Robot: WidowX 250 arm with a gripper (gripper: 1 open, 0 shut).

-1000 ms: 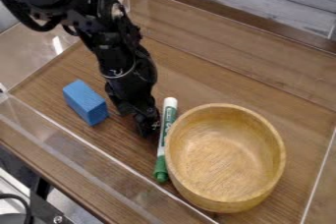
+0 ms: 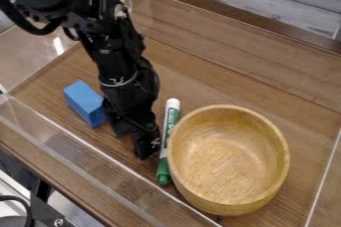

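My black gripper (image 2: pixel 134 123) reaches down from the upper left to the wooden table between a blue block (image 2: pixel 84 103) and a green-and-white marker (image 2: pixel 166 143). Its dark fingertips are low by the table, just left of the marker; whether anything lies between them is hard to see. The blue block sits to the left, partly behind the gripper.
A wooden bowl (image 2: pixel 226 159) fills the lower right, beside the marker. The table (image 2: pixel 253 77) is clear at the back right. A cable runs at the lower left edge.
The gripper has shifted slightly left and down toward the blue block, now covering more of the space beside it. The marker and bowl look unmoved.
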